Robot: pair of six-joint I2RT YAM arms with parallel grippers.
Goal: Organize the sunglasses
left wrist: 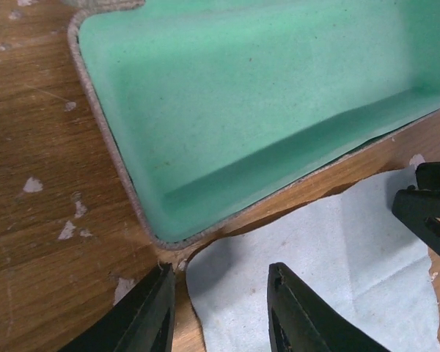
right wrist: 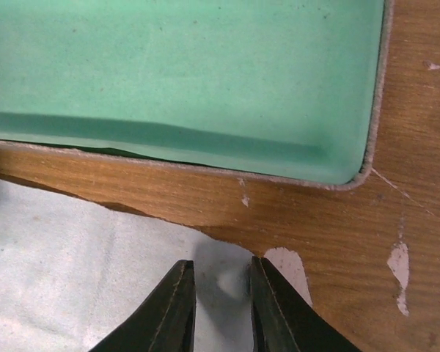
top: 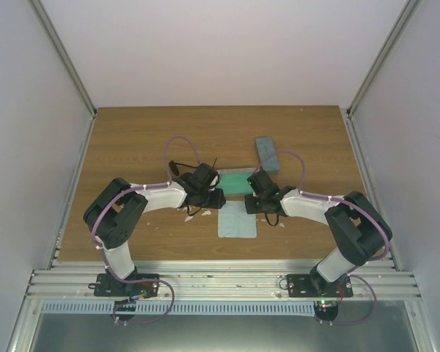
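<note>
A light grey cloth [top: 237, 220] lies flat in front of a green tray [top: 235, 183]. My left gripper is over the cloth's left top corner, fingers apart with the cloth's corner seen between them. My right gripper is over the cloth's right top corner, its fingers also apart. My right gripper's fingers [left wrist: 418, 216] show at the right of the left wrist view. Dark thin sunglasses [top: 182, 165] appear partly behind the left arm in the top view; their detail is too small to tell.
A blue-grey case [top: 266, 154] lies at the back right of the tray. The wooden table [top: 132, 132] is clear at the back and on both outer sides.
</note>
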